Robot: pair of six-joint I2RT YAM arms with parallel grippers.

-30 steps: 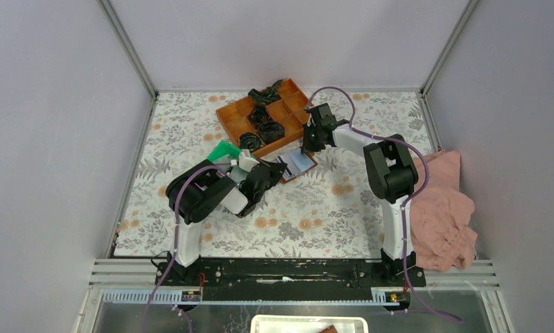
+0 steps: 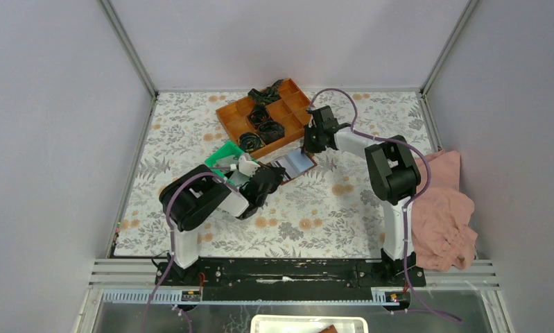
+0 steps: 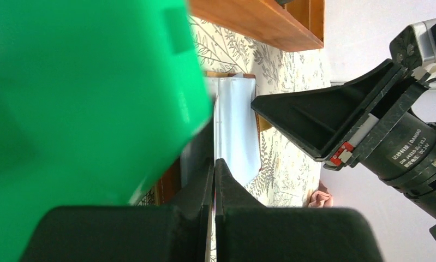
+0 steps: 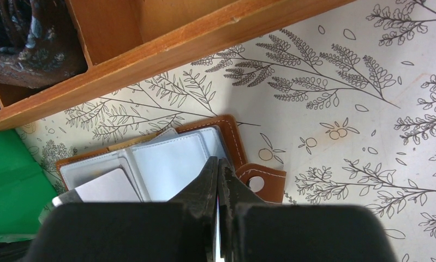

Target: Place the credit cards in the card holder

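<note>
The brown leather card holder (image 4: pixel 234 143) lies open on the table, its clear sleeves (image 4: pixel 169 161) facing up. A white card (image 4: pixel 109 188) with a dark stripe sits at the left sleeve, its striped end sticking out past the edge. At the holder's left side my left gripper is shut; it holds the striped white card edge-on between its fingers. My right gripper is also shut, its tips over the right sleeve near the snap tab (image 4: pixel 264 183). Whether those tips pinch the thin sleeve edge cannot be told.
A green container (image 3: pixel 84 125) stands close beside the left gripper. Behind the holder is a wooden compartment box (image 2: pixel 291 104) holding dark coiled items. To the right, the patterned table (image 2: pixel 350 222) is free; pink cloth (image 2: pixel 444 215) lies beyond its right edge.
My left arm has swung a little to the left, its gripper shifting slightly left and down from the card holder. The right arm and the holder look nearly unmoved.
</note>
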